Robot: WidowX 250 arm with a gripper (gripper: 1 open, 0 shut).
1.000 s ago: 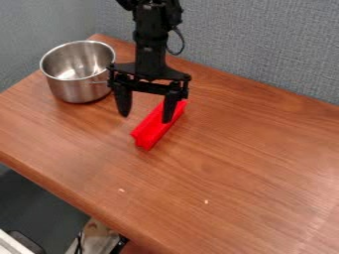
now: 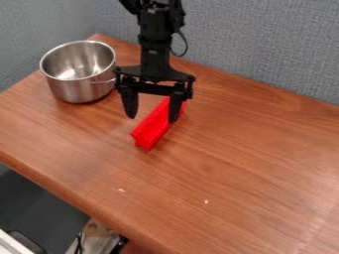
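Note:
My black gripper [image 2: 151, 111] hangs from above over a red bar [image 2: 151, 132], its two fingers spread wide, one on either side of the bar's upper part. Nothing shows held between them. The bar lies slanted on the wooden table [image 2: 239, 179]. Whether the fingers touch it I cannot tell.
A steel bowl [image 2: 79, 74] stands at the back left, just beside the gripper. The table's right half is clear. The front-left edge drops to a dark floor, and a grey padded wall runs along the back.
The gripper has shifted slightly up in the view and a little to the right, still open. The bar and bowl look unmoved.

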